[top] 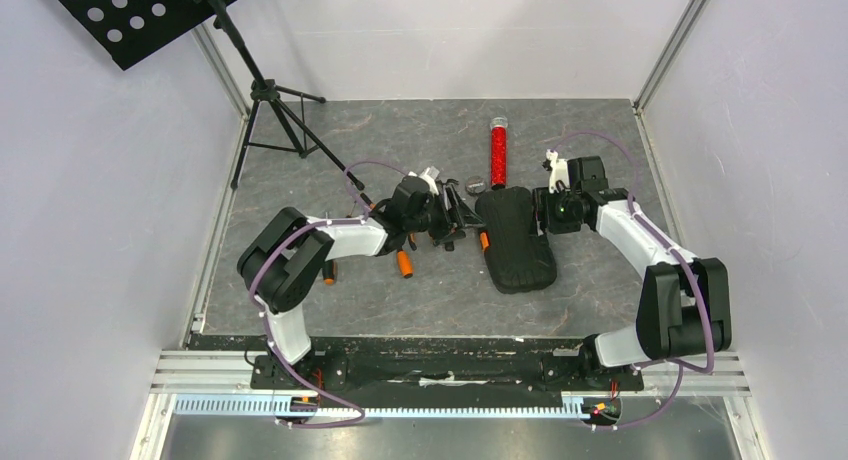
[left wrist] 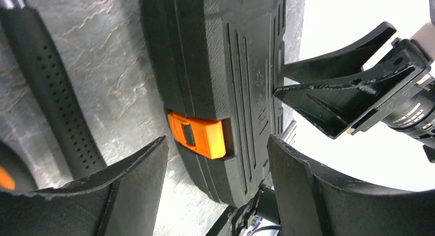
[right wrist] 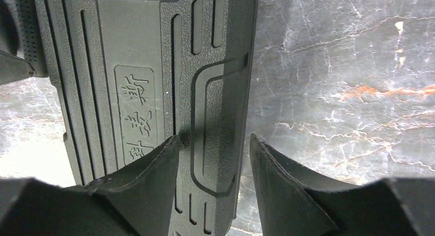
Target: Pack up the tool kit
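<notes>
The black tool case (top: pixel 515 250) lies closed between my grippers, with an orange latch (left wrist: pixel 197 135) on its side facing my left gripper. That gripper is open at the case's left side, its fingers apart and empty. My right gripper stands open at the right side, its fingertips either side of the case's edge in the right wrist view. Orange-handled tools (top: pixel 404 263) lie left of the case, partly under the left arm. A black perforated handle (left wrist: pixel 51 87) lies beside the case in the left wrist view.
A red tube (top: pixel 498 155) and a small round tin (top: pixel 475 185) lie behind the case. A black tripod stand (top: pixel 265 92) occupies the back left. Bare floor (top: pixel 595 295) shows at the front right.
</notes>
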